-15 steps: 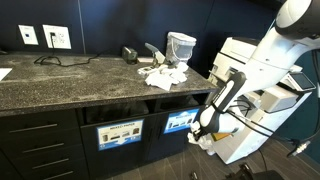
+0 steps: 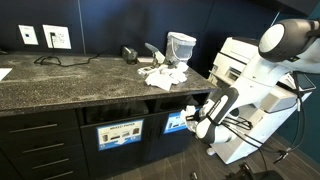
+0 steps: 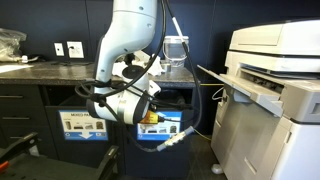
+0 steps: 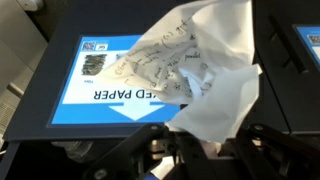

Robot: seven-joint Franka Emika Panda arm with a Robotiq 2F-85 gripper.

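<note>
A crumpled sheet of white paper point(image 4: 190, 62) with writing on it fills the middle of the wrist view. My gripper is shut on the lower end of that paper, and the fingers are partly hidden by it. Behind the paper is a dark bin front with a blue and white label point(image 4: 75, 95) reading "ED PAPER" upside down. In the second exterior view the gripper point(image 3: 150, 112) hangs before the bin fronts, close to the right-hand label point(image 3: 172, 130). A small white bit of the paper point(image 2: 191, 112) shows near that label in the first exterior view.
Above the bins runs a dark countertop point(image 2: 70, 82) carrying a pile of white paper point(image 2: 163, 75) and a clear white container point(image 2: 180, 47). The left bin label point(image 2: 119, 134) is unobstructed. A large white printer point(image 3: 262, 90) stands to the right.
My arm and gripper have risen slightly and moved closer to the bin labels, and the white paper has come with them.
</note>
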